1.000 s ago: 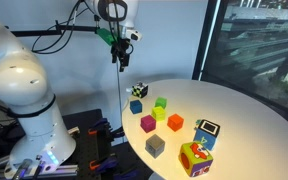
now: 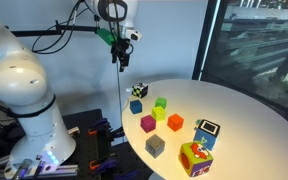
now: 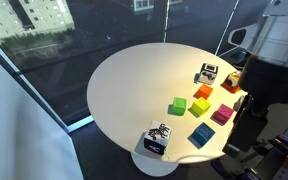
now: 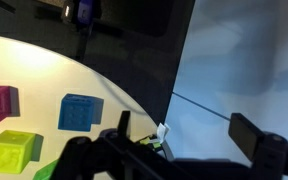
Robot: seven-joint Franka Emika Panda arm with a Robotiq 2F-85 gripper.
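Note:
My gripper point(image 2: 122, 63) hangs open and empty, high over the table's left edge in exterior view 1. In the wrist view its fingers point(image 4: 106, 148) stand wide apart. Below it, partly hidden behind a finger in that view, is the black-and-white patterned box point(image 2: 140, 91). Small cubes lie on the table: blue point(image 4: 76, 113), yellow point(image 4: 10, 151), magenta point(image 2: 148, 124), green point(image 3: 179, 105), orange point(image 2: 175, 122) and grey-brown point(image 2: 155, 146). Larger boxes stand farther off: a blue one with a black-and-white face point(image 2: 206, 133) and a yellow-and-red one point(image 2: 196, 158).
The round white table point(image 3: 119, 85) has wide bare room on the side away from the arm. Its curved edge runs close beneath my gripper. Dark floor and a pale wall point(image 4: 239, 60) lie beyond it, with black equipment point(image 2: 104, 165) near the arm's base.

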